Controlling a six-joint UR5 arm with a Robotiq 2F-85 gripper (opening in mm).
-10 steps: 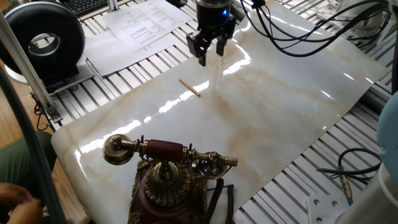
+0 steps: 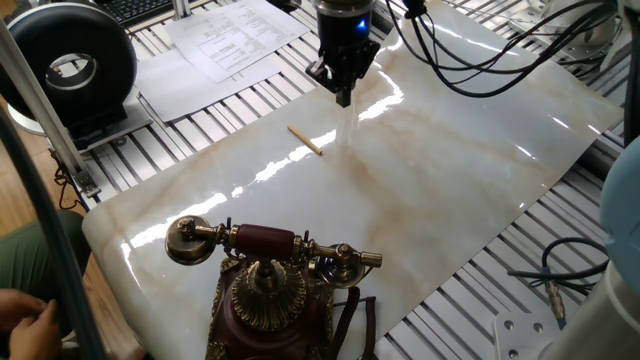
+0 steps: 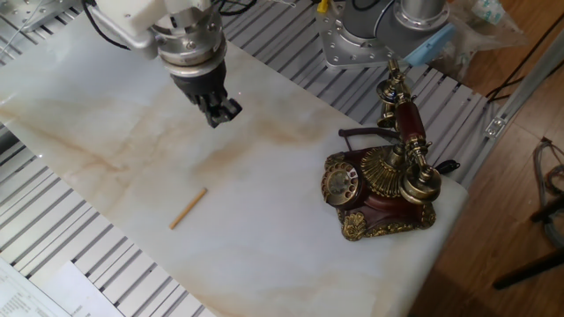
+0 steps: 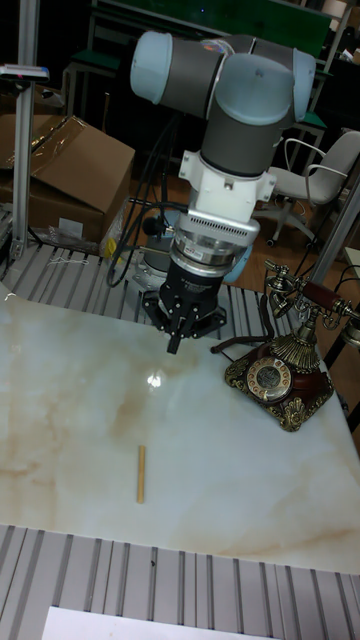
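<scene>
A short tan wooden stick (image 2: 305, 140) lies by itself on the pale marbled sheet (image 3: 264, 264). My gripper (image 2: 344, 99) hangs above the sheet, apart from the stick, with its black fingers brought together and nothing visible between them. In exterior view 2 the gripper (image 3: 226, 116) appears above and to the right of the stick (image 3: 188, 209). From exterior view 3, the gripper (image 4: 174, 343) is on the arm's side of the sheet, while the stick (image 4: 141, 475) lies closer to that camera. An ornate red-brown and brass telephone (image 3: 381, 185) stands upright at one end, its handset (image 2: 266, 240) on the cradle.
Papers (image 2: 225, 45) and a black ring-shaped device (image 2: 68, 65) are beyond the sheet's edge in exterior view 1. Black cables (image 2: 480, 70) loop near the arm. Around the stick the sheet is clear. A person's hands (image 2: 25, 325) show at the lower left.
A second ago the fingers were spread apart; now they are together. The stick and telephone have not moved.
</scene>
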